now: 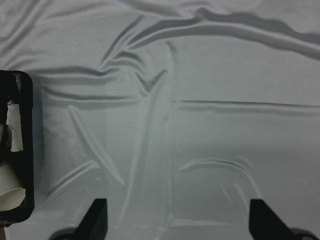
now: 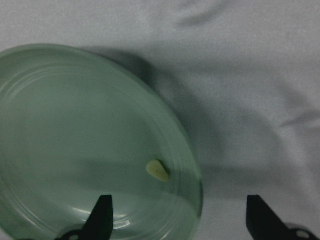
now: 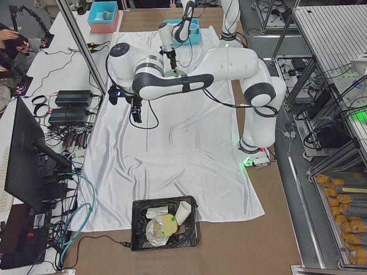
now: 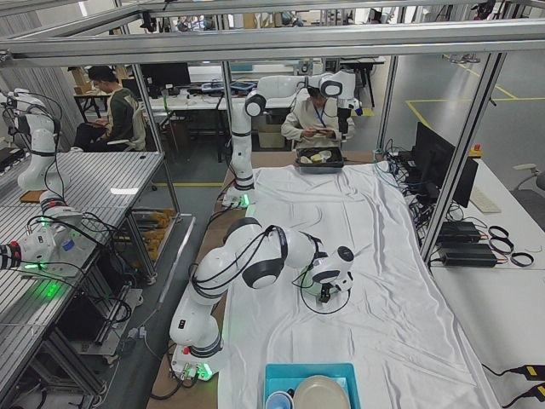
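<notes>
A green plate (image 2: 85,135) with a small pale yellowish piece (image 2: 157,170) on it lies on the white cloth (image 3: 166,177). My right gripper is open over the plate's edge, nothing visible between its fingers; in the right camera view the plate is mostly hidden behind that arm (image 4: 264,256). My left gripper hangs open above bare cloth, with a black bin (image 3: 137,223) of wrappers, a cup and other scraps off to one side.
A blue tray (image 4: 272,383) holding a beige plate (image 4: 320,396) and a cup stands at the far end from the bin. A monitor (image 3: 26,154) and cables line one side. The cloth's middle is clear.
</notes>
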